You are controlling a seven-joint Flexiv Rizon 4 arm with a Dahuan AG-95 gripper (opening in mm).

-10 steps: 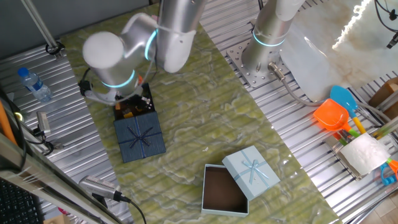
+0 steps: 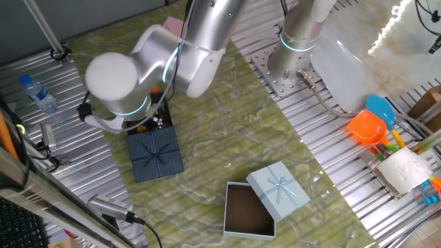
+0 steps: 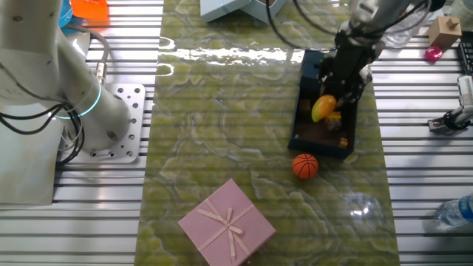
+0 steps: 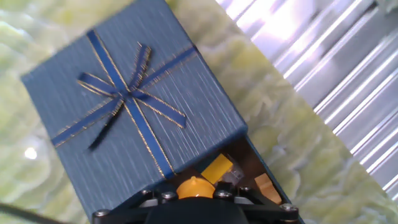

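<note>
A dark blue box (image 3: 295, 138) stands on the green marbled mat, its ribboned lid (image 4: 134, 93) covering one part and leaving the other part uncovered. Small yellow and orange-brown pieces lie inside. Over the uncovered part is my gripper, shut on a yellow-orange, mango-like fruit (image 3: 323, 108); only the fruit's top shows between the fingers in the wrist view. In exterior view 1 the arm hides most of the gripper. A small orange basketball (image 3: 305, 166) rests on the mat just outside the box's end.
A light blue box (image 2: 248, 213) is partly uncovered, its lid (image 2: 279, 190) leaning beside it. A pink ribboned box (image 3: 227, 223) sits elsewhere on the mat. Metal slats border the mat, with a water bottle (image 2: 38, 94) on them. The mat's middle is clear.
The arm has shifted toward the blue lid in exterior view 1. The blue box and lid moved very slightly. The light blue box stayed still.
</note>
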